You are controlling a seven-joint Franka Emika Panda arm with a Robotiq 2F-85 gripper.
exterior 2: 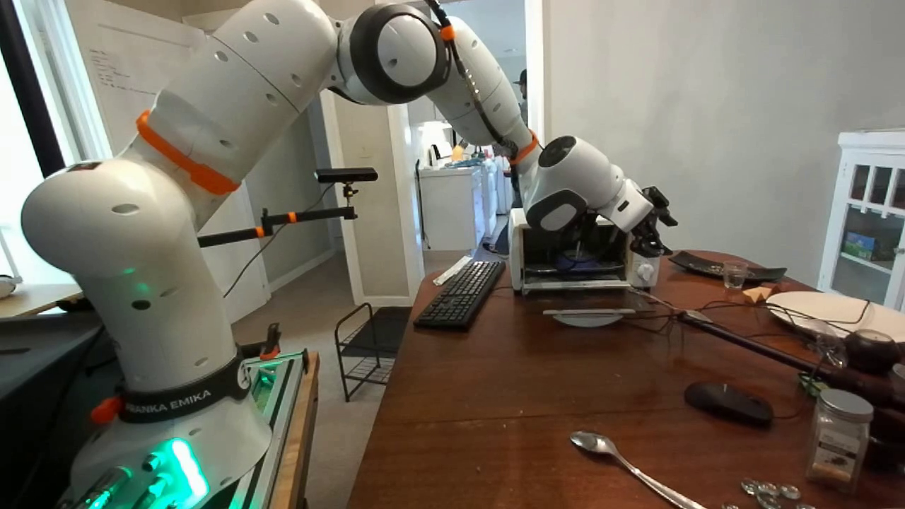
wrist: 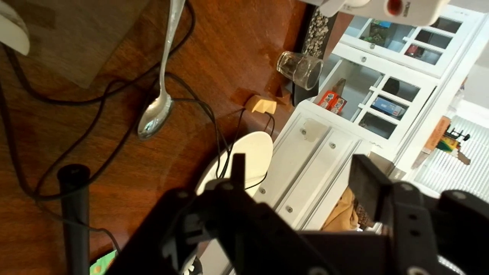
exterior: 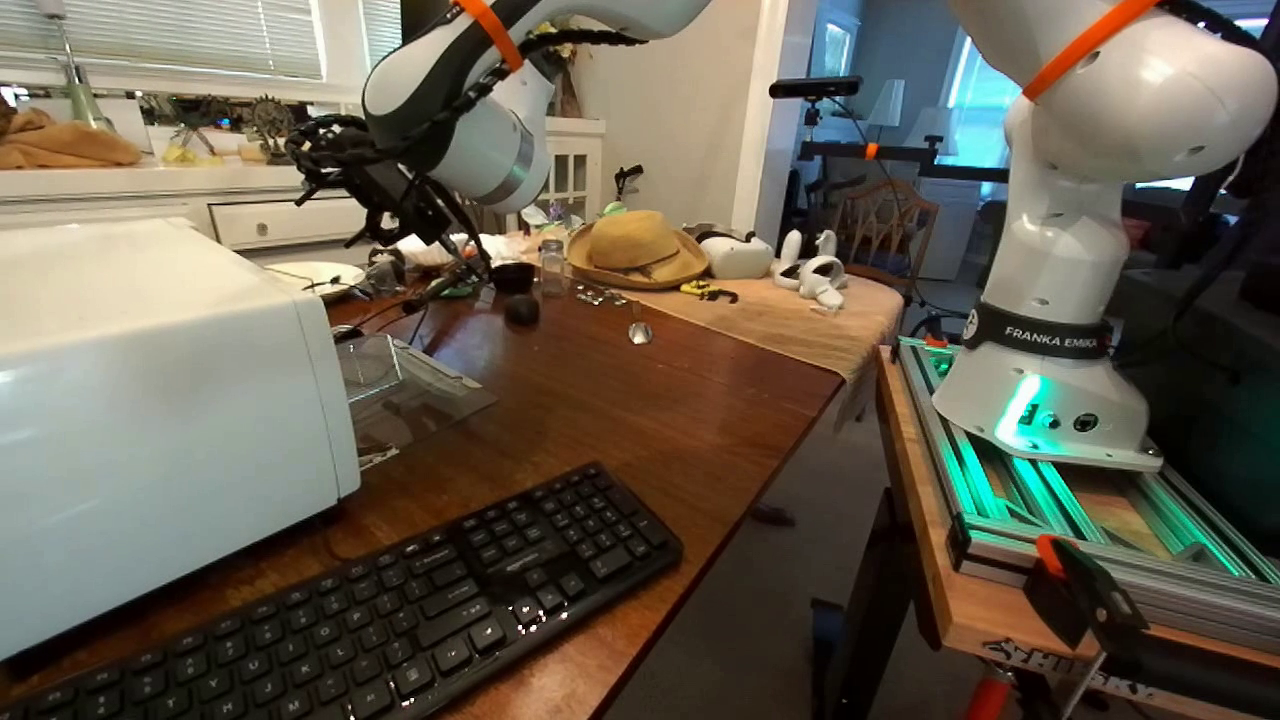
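My gripper stands open with nothing between its fingers, its two dark fingertips well apart in the wrist view. In exterior view 2 it hangs beside the right front of the white toaster oven point(exterior 2: 642, 270), above the table. The oven's glass door is lowered, with its handle point(exterior 2: 590, 311) toward the room. A metal spoon point(wrist: 156, 117) lies among black cables left of the fingers in the wrist view. Farther off are a white plate point(wrist: 252, 153) and a clear glass point(wrist: 300, 69). Another spoon point(exterior 2: 628, 466) rests near the table's front.
A black keyboard point(exterior 2: 462, 294) lies left of the oven. To the right are a black mouse point(exterior 2: 727, 402), a lidded jar point(exterior 2: 840, 440), a dark rod point(exterior 2: 746, 341) and loose cables. The table's middle is clear. A straw hat point(exterior: 636, 246) sits on the covered far end.
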